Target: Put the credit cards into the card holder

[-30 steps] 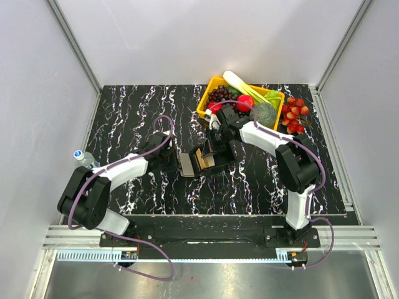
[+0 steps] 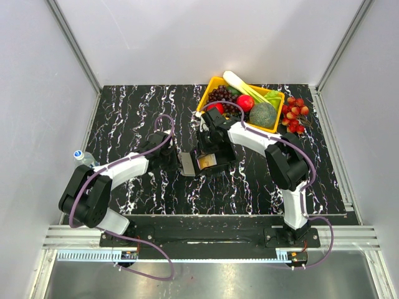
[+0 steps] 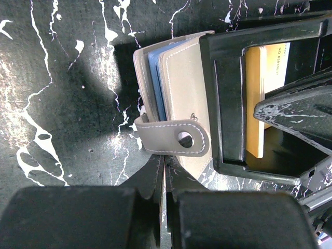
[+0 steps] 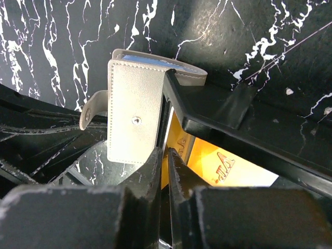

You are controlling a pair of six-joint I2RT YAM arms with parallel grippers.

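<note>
The beige card holder (image 3: 181, 88) with snap strap and blue cards (image 3: 158, 78) inside lies against the left edge of a black box (image 3: 225, 104). Orange cards (image 4: 218, 166) lie in the box. My left gripper is shut at the holder's strap; whether anything thin is between its fingertips is hidden. My right gripper is shut, its tips at the box's edge between holder and orange cards; I cannot see anything clearly held.
A yellow basket (image 2: 274, 129) of produce stands behind the right arm, with loose red fruit (image 2: 293, 115) right of it. A bottle (image 2: 86, 159) lies at the far left. The counter's back left is clear.
My right gripper and arm have shifted slightly left and toward the front, over the box's left part. The left arm is nearly still.
</note>
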